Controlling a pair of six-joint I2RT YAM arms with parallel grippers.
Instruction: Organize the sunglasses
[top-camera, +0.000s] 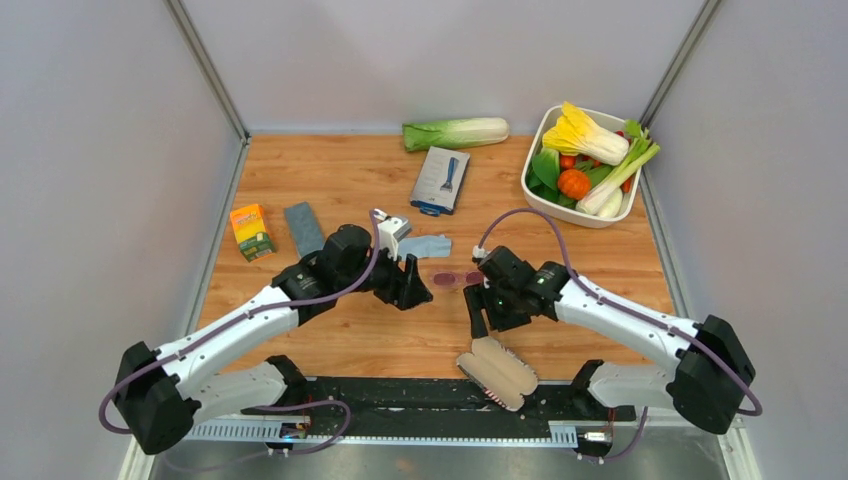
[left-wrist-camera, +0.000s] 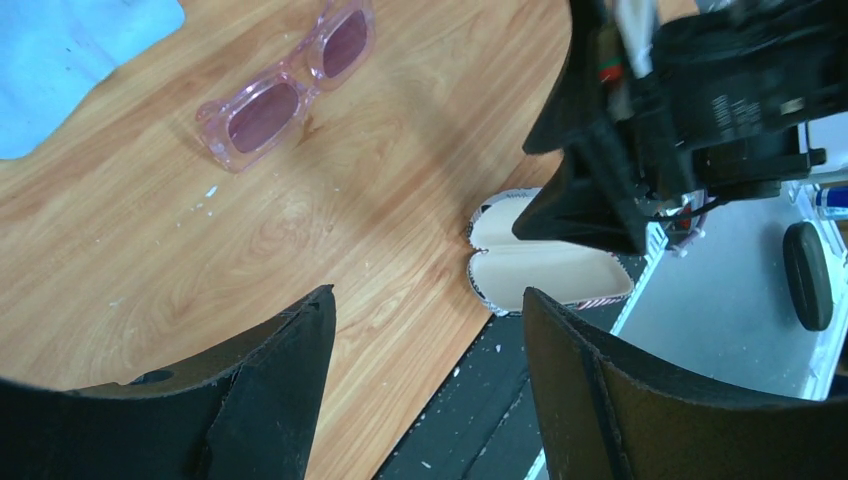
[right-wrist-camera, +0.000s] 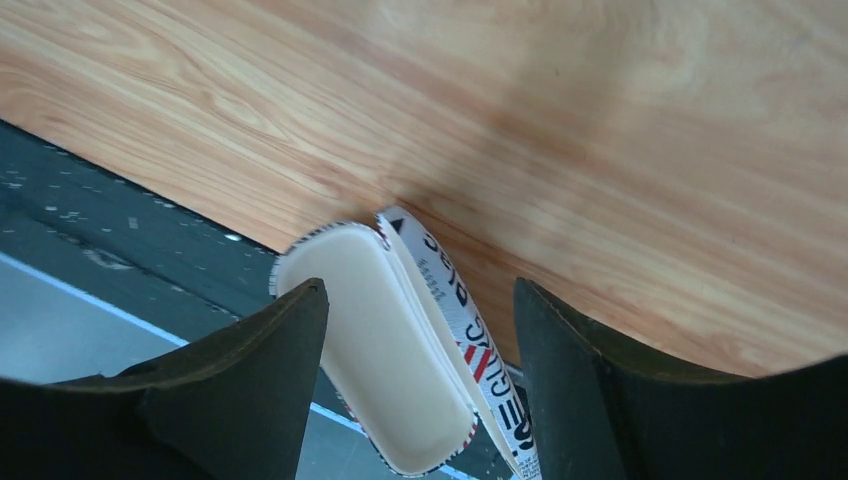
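Pink-framed sunglasses (left-wrist-camera: 265, 117) lie folded on the wooden table; seen from above, the right arm partly covers the sunglasses (top-camera: 445, 280). At the table's front edge rests the glasses case (top-camera: 500, 370), spread open with its pale inside up. My left gripper (top-camera: 420, 283), open and empty, hovers just left of the sunglasses. My right gripper (top-camera: 497, 328) is near the case's far end, fingers apart. In the right wrist view the case (right-wrist-camera: 385, 340) shows between and beyond those fingers, not gripped; whether they touch it cannot be told.
A light blue cloth (top-camera: 428, 247) lies behind the sunglasses. Farther back are a grey box (top-camera: 437, 178), a leek-like vegetable (top-camera: 455, 133) and a white basket (top-camera: 527, 180) of vegetables. An orange-yellow box (top-camera: 252, 233) and grey cloth (top-camera: 303, 228) sit left. Front left table is clear.
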